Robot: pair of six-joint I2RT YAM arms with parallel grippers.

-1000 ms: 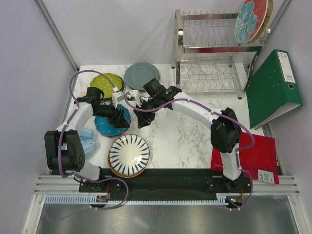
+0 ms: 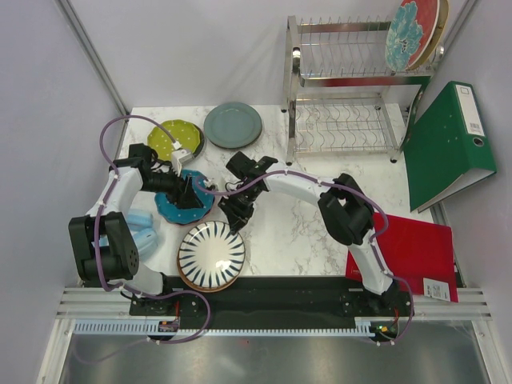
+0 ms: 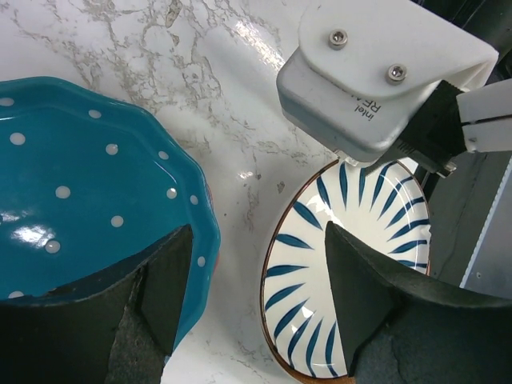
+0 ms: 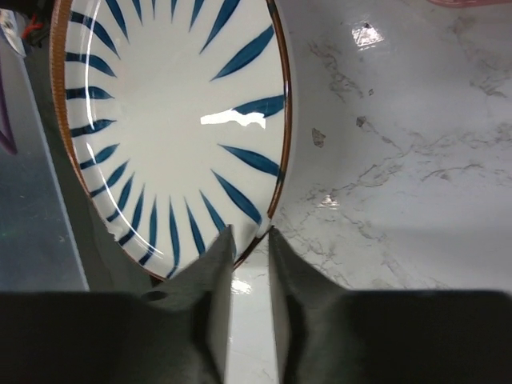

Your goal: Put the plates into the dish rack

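Observation:
On the table's front left lies a white plate with blue stripes (image 2: 210, 258) and a brown rim. My right gripper (image 2: 234, 230) is at its upper right edge. In the right wrist view, that plate's rim (image 4: 285, 120) runs down to the partly open fingertips, a narrow gap showing between them. Over a blue dotted plate (image 2: 178, 212) stands my left gripper, open and holding nothing. A yellow-green plate (image 2: 162, 144) and a grey-green plate (image 2: 232, 126) lie behind. The metal dish rack (image 2: 352, 82) at the back holds a flowered plate (image 2: 404, 36) upright, top right.
A light-blue object (image 2: 141, 234) lies by the left arm. At right, a green binder (image 2: 448, 152) stands beside the rack and a red folder (image 2: 408, 252) lies flat. Bare table shows right of the striped plate. Both arms work close together.
My right gripper has come forward, toward the front, to the striped plate's edge. The left gripper shifted slightly left. The plates have not moved.

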